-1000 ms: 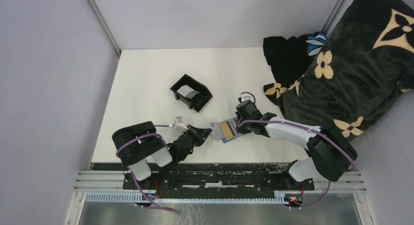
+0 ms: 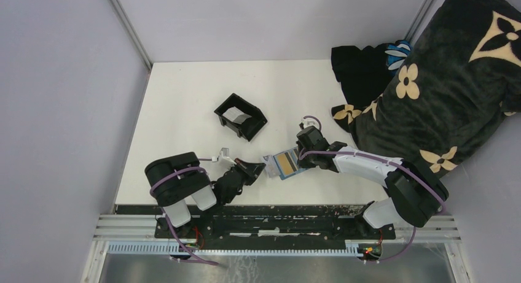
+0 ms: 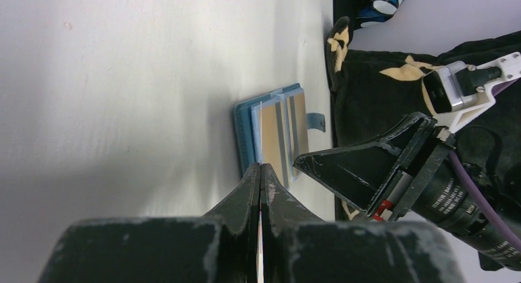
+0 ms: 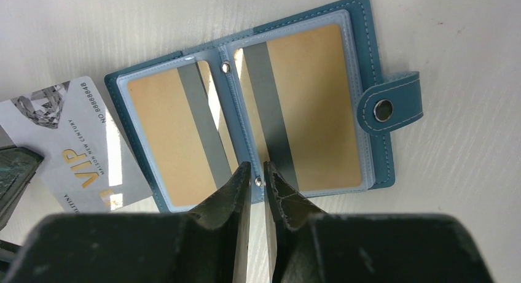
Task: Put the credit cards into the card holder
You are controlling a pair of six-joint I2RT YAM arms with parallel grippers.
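The blue card holder (image 4: 362, 37) lies open on the white table, with clear pockets and tan-and-grey inserts on both halves. A white VIP card (image 4: 80, 142) sits close along its left edge; whether they touch, I cannot tell. Seen edge-on in the left wrist view, the card (image 3: 260, 120) is a thin line rising from my left gripper, which is shut on it. My right gripper is slightly open over the holder's fold, near the lower snap, with nothing clearly held between its fingertips.
A black box (image 2: 241, 116) with white cards (image 2: 236, 115) inside stands at the back. Dark cushions (image 2: 430, 93) lean along the right side. The table's left and back areas are otherwise clear.
The left gripper and its card have shifted very slightly left in the top view. The right arm and the holder look nearly still.
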